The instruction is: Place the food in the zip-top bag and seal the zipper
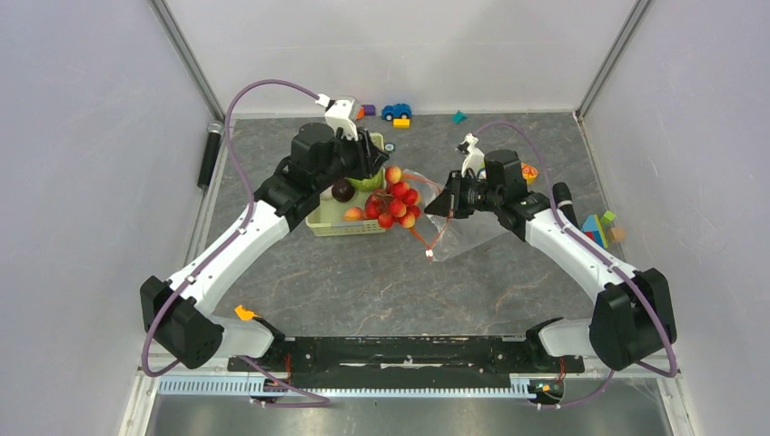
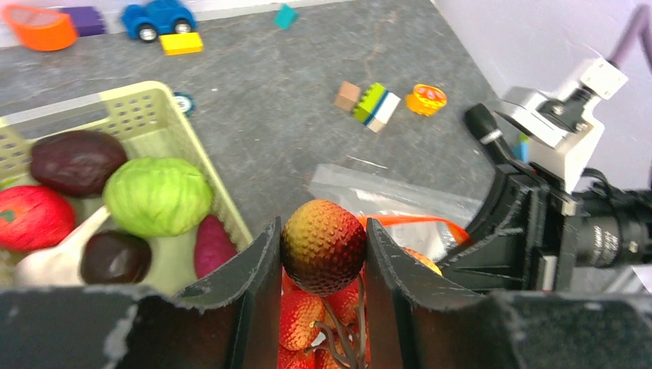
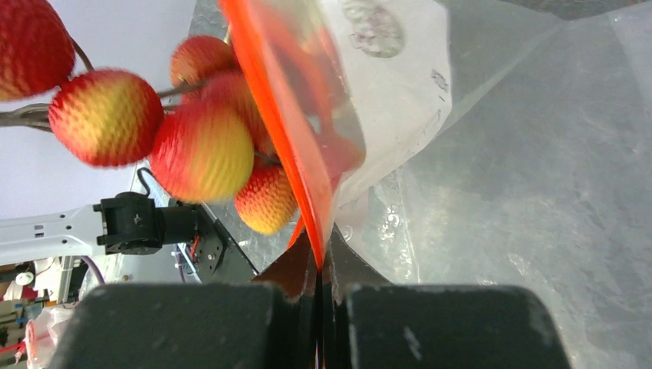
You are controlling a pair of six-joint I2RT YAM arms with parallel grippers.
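My left gripper grips a bunch of red-yellow lychee-like fruit (image 2: 323,246) by its upper part; the rest (image 1: 397,204) hangs beside the bag's opening, over the basket's right side. My right gripper is shut on the orange zip edge (image 3: 277,131) of the clear bag (image 3: 523,192), which lies to the right of the bunch. In the right wrist view some fruit shows behind the edge; whether any is inside is unclear.
A pale green basket (image 1: 336,227) holds a cabbage, dark produce and other items behind my left gripper. Toy blocks and a blue car (image 1: 397,112) sit along the back and right. The front of the grey table (image 1: 381,291) is clear.
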